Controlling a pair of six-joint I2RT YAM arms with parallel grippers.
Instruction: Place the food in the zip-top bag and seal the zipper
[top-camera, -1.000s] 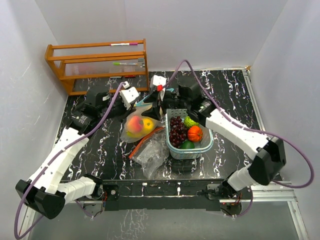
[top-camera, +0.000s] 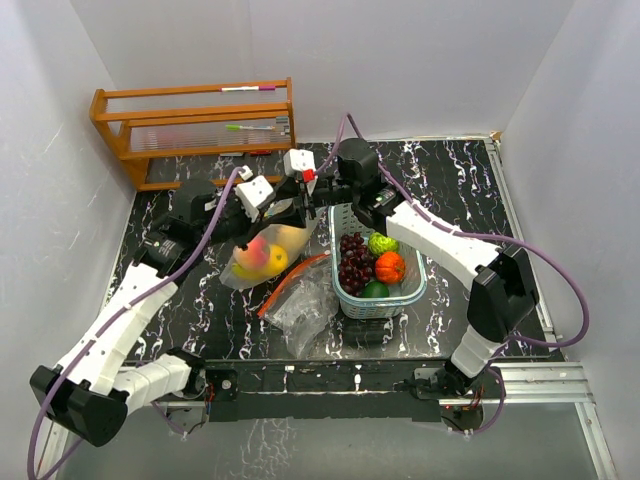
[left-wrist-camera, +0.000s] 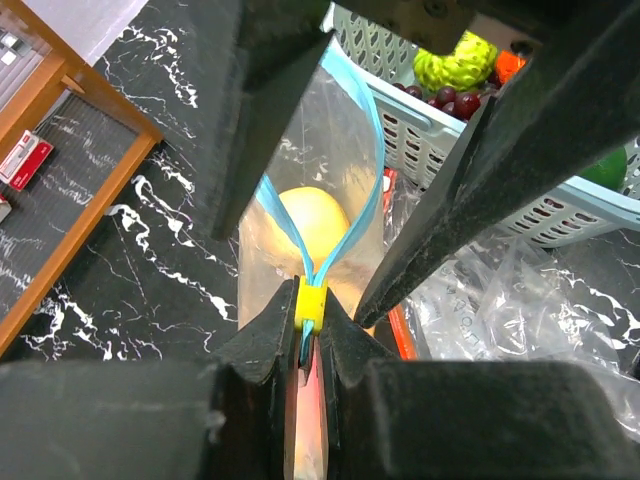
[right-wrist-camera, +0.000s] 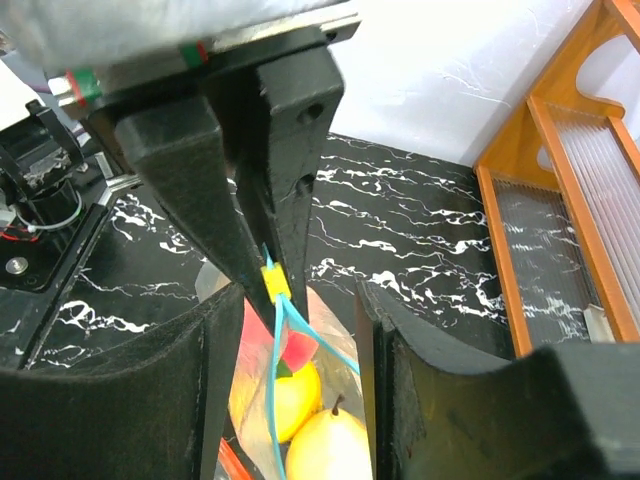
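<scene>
A clear zip top bag (top-camera: 262, 262) with blue zipper holds peach-pink and yellow fruit. In the left wrist view its yellow slider (left-wrist-camera: 311, 303) is clasped by my left gripper, which is shut on it; the blue strips rise from there. My right gripper is parted, its dark fingers (right-wrist-camera: 392, 380) either side of the zipper strips just below the left gripper in the right wrist view. Whether it touches the bag is unclear.
A basket (top-camera: 360, 309) with grapes, a pepper and green produce stands right of the bag. Another clear bag (top-camera: 305, 315) lies below. A wooden rack (top-camera: 190, 87) stands at the back left; marble surface is bare at far right.
Over the last second the right arm has moved left toward the left gripper. The left gripper and bag shifted slightly left.
</scene>
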